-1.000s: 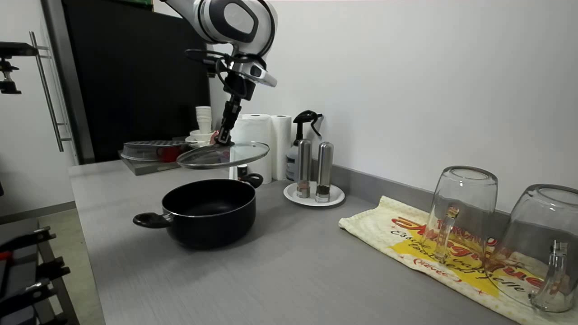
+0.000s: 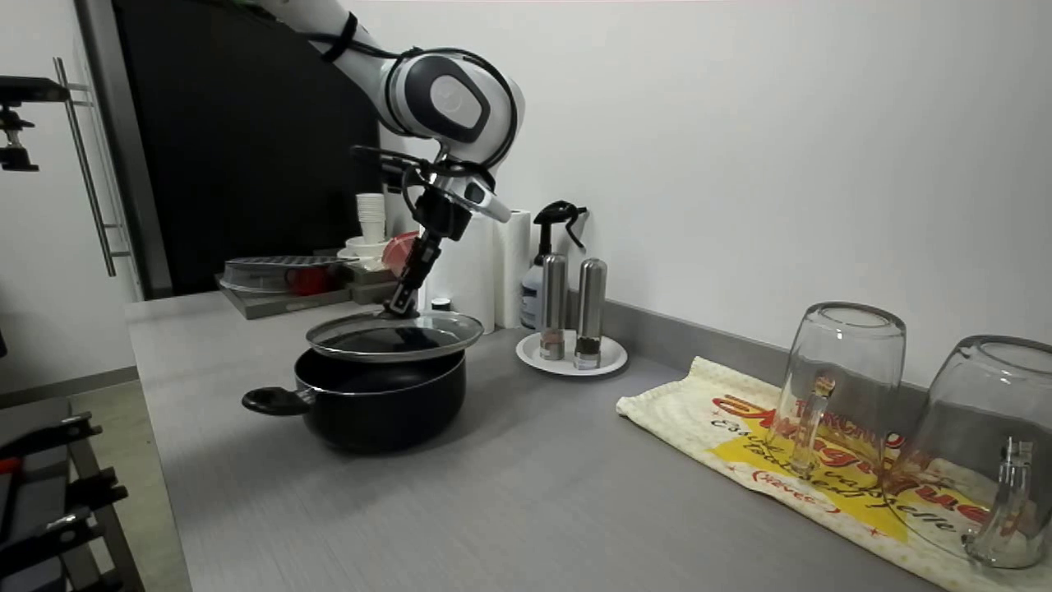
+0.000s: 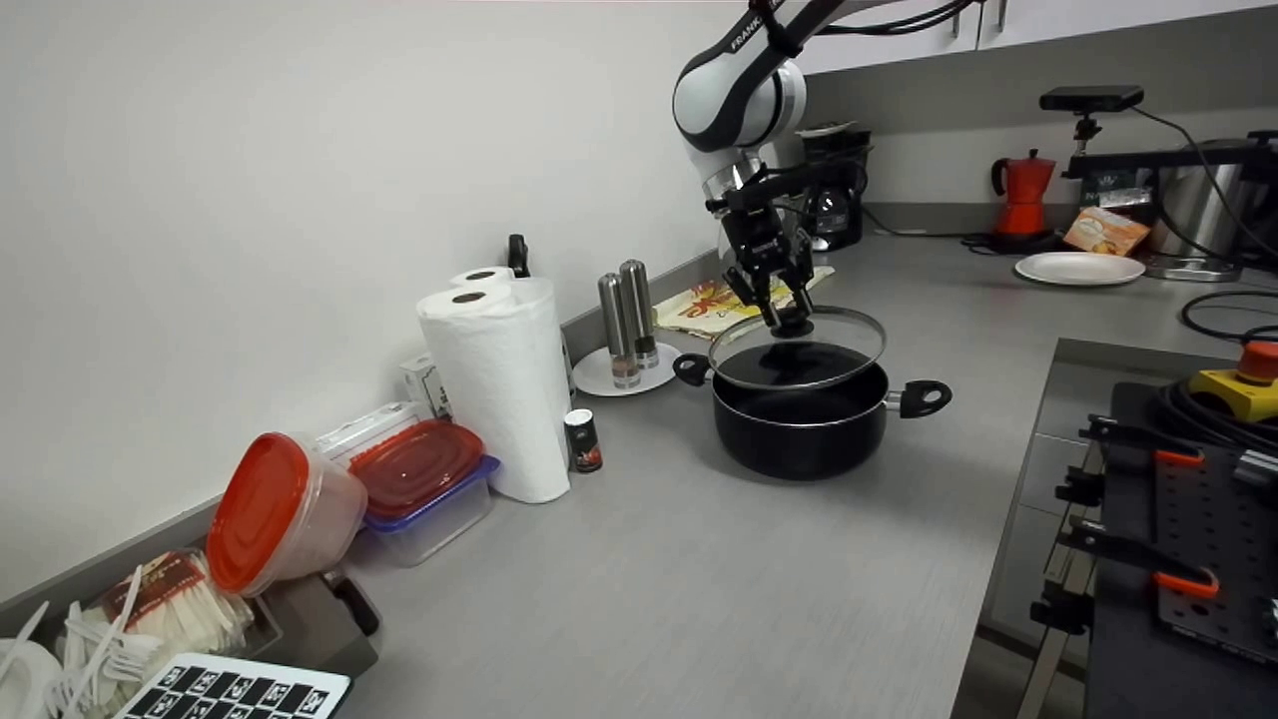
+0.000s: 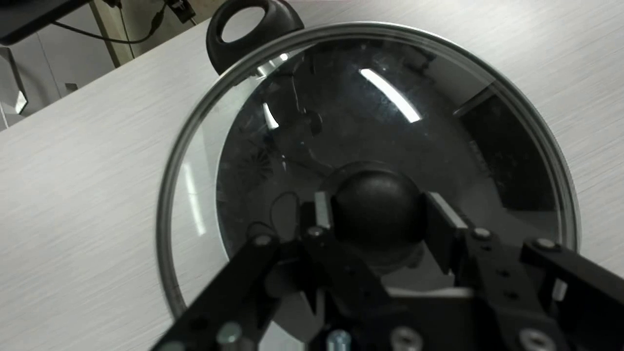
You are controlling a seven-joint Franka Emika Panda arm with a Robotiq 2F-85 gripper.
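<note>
My gripper is shut on the round black knob of a glass lid (image 4: 386, 93). In exterior view 1 the lid (image 2: 355, 345) hangs slightly tilted just above a black pot (image 2: 389, 414), set a little toward the pot's far side. Exterior view 2 shows the lid (image 3: 845, 342) over the pot (image 3: 800, 437), with part of the dark opening uncovered at the front. Whether the lid's far edge touches the pot rim I cannot tell. One pot handle (image 4: 257, 29) sticks out past the lid in the wrist view.
Behind the pot stand a white plate (image 2: 613, 360) with two mills, paper towels (image 3: 497, 383) and a small black shaker (image 3: 582, 439). Two upturned glass mugs (image 2: 838, 395) rest on a printed cloth (image 2: 680, 409) at the right. The counter around the pot is bare.
Arm and lid have come down and slightly toward the near side, from well above the pot to just over its rim. The pot has not moved.
</note>
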